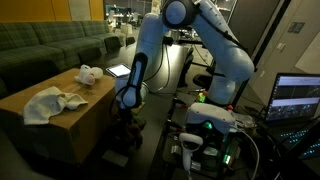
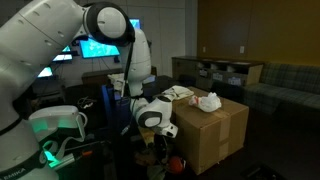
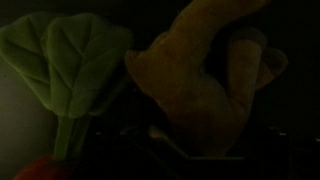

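Note:
In the wrist view, a tan-brown plush [image 3: 190, 85] with knobby branches, like a ginger root, fills the middle and right. Beside it on the left lies a second plush with green leaves [image 3: 70, 60] and a red body [image 3: 42, 168], cut off by the bottom edge. My gripper [image 1: 124, 122] points down low in the shadow beside the cardboard box. Its fingers are nearly lost in darkness at the bottom of the wrist view, close to the brown plush. Whether they grip it is not visible.
A large cardboard box [image 2: 210, 138] stands right beside the arm, with a white cloth [image 1: 52, 103] and a white bag [image 1: 88, 75] on top. Near the gripper, a reddish round thing [image 2: 176, 164] shows on the dark low surface. A sofa [image 1: 50, 45] stands farther back.

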